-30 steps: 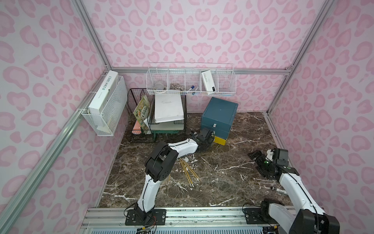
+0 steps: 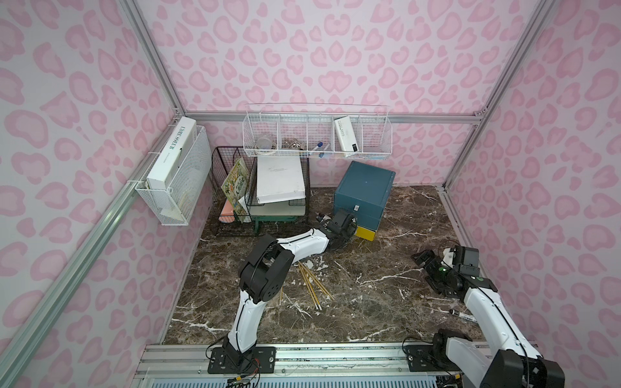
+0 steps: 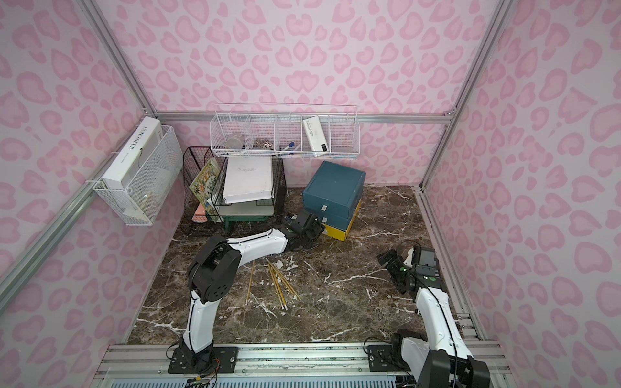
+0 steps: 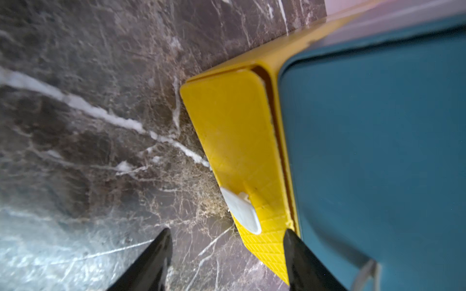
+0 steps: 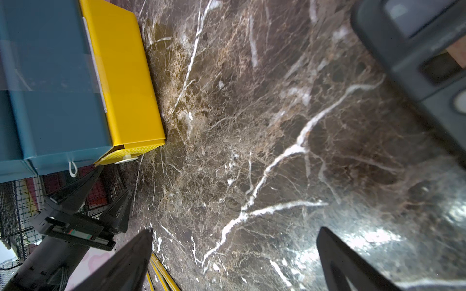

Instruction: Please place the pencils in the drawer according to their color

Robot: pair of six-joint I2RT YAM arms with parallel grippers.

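A drawer unit with a blue body (image 2: 364, 185) and a yellow bottom drawer (image 4: 237, 140) stands at the back. That yellow drawer looks shut and bears a white handle (image 4: 241, 210). My left gripper is open in front of the unit's face, the handle just ahead of its fingertips, apart from them and nothing held. Several yellow pencils (image 3: 280, 284) lie loosely fanned on the table below the left arm; part of their far ends hides behind it in the top left view. Over at the right, my right gripper hangs open above bare table.
A black wire rack (image 2: 309, 200) with boxes and books stands left of the unit. White wire baskets (image 2: 317, 134) hang on the back wall. A dark marker-like item (image 2: 462, 316) lies near the right arm. The table's centre (image 2: 381, 297) is clear except for the pencils.
My left arm has shifted slightly at the drawer's front. The right arm, pencils and drawer unit look unchanged.
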